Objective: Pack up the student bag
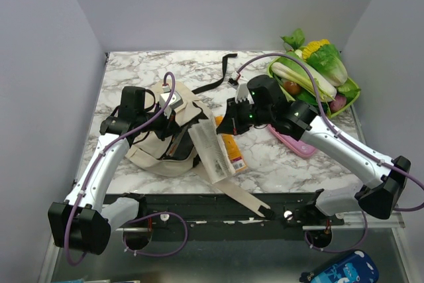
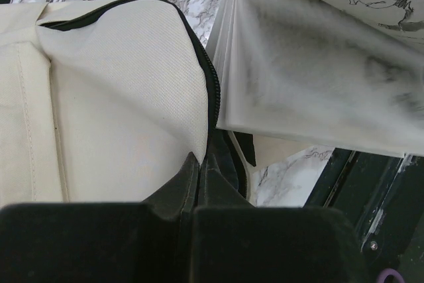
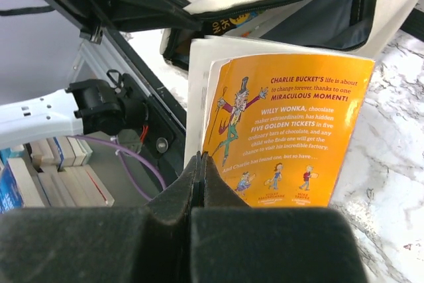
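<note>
The beige bag (image 1: 156,157) lies on the marble table with its dark zipped mouth turned right. My left gripper is shut on the edge of the bag's flap (image 2: 126,97), beside the zipper. In the right wrist view, a book with an orange cover (image 3: 285,130) hangs from my right gripper, which is shut on its edge. The book's loose pages (image 1: 209,154) fan out right in front of the bag's mouth in the top view. Inside the mouth some printed item (image 3: 232,23) shows in part.
A green basket (image 1: 353,103) of vegetables stands at the back right. The pink case (image 1: 301,147) lies below the right arm. Toward the table's front edge runs a bag strap (image 1: 232,190). A blue pouch (image 1: 344,270) lies below that edge.
</note>
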